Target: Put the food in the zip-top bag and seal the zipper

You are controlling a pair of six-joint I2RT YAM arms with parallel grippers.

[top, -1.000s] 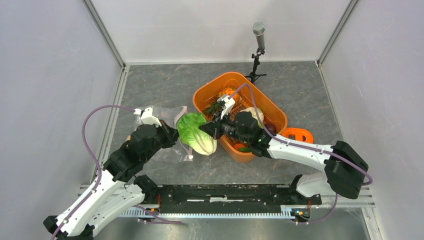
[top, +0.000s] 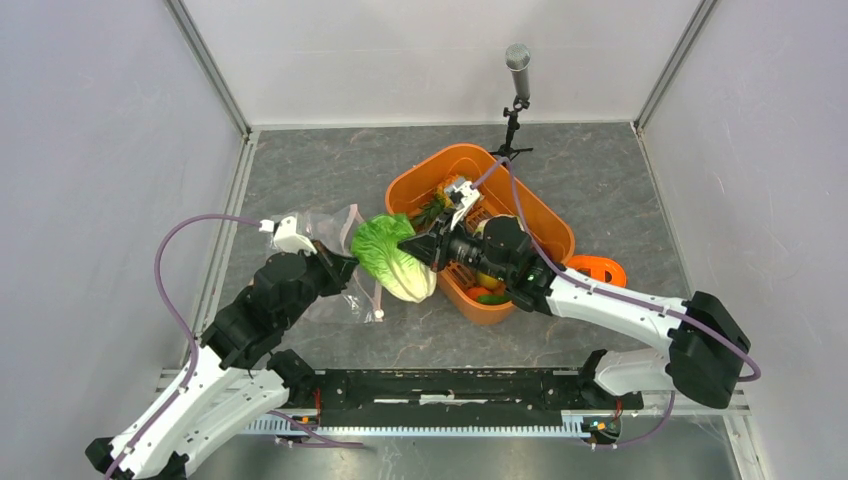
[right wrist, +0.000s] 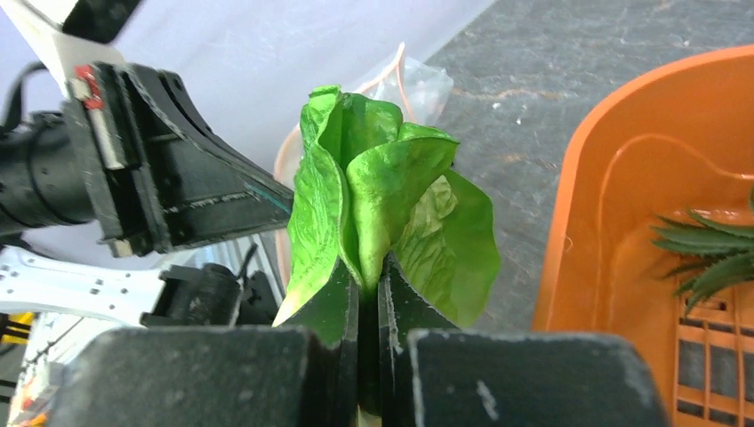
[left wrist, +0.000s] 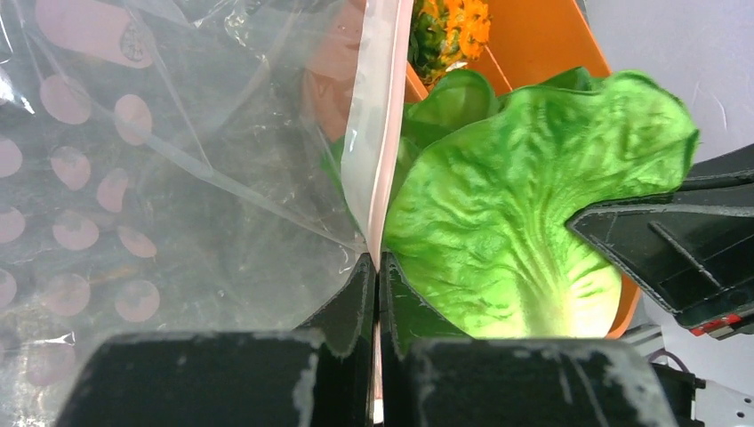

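Note:
A clear zip top bag [left wrist: 222,205] with pale dots and a pinkish zip edge fills the left part of the left wrist view. My left gripper is shut on that bag's edge. The leafy cabbage [top: 392,258] is held up at the bag's mouth by my right gripper, shut on its leaves. In the left wrist view the cabbage [left wrist: 525,205] lies mostly outside the zip edge, with a bit of green showing behind the film. How far it reaches inside the bag cannot be told.
An orange basket [top: 548,215] with other food stands right behind the right gripper. Beside it lies an orange ring-shaped thing [top: 597,268], and a microphone on a stand [top: 517,75] is at the back. The table's back left [top: 310,170] is free.
The cabbage and right gripper shifted up, staying by the bag's mouth. The left gripper moved a little, keeping the bag's edge. Both grips look the same.

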